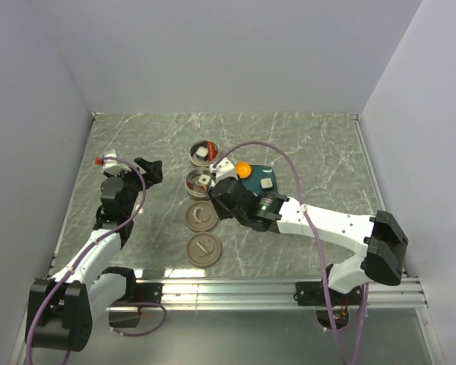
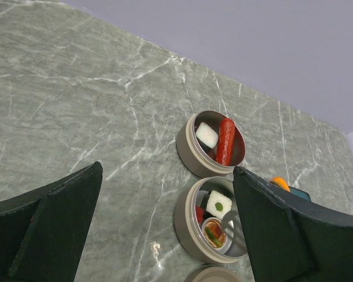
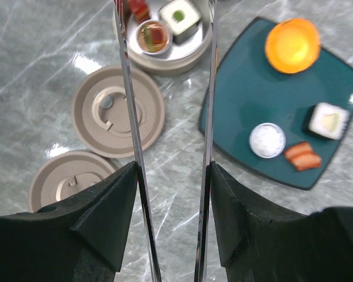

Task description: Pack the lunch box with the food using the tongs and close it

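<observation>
In the left wrist view, the middle round box (image 2: pixel 192 234) holds a rice piece with a green top (image 2: pixel 219 204), a red piece and a small sauce cup (image 2: pixel 213 232). The rear box (image 2: pixel 192 154) holds a sausage (image 2: pixel 225 141) and white rice. My right gripper has its fingers against both blades of metal tongs (image 3: pixel 136 138). In the right wrist view the blades stand spread on either side of the cup, apart from it; their tips run out of frame. My left gripper (image 1: pixel 149 171) stands open and empty, left of the boxes.
Two round lids (image 1: pixel 201 216) (image 1: pixel 204 249) lie in front of the boxes. A teal tray (image 3: pixel 235 111) to the right carries an orange piece (image 3: pixel 292 45), a white-topped piece (image 3: pixel 328 120), a white disc (image 3: pixel 267 140) and a pinkish piece (image 3: pixel 302 156).
</observation>
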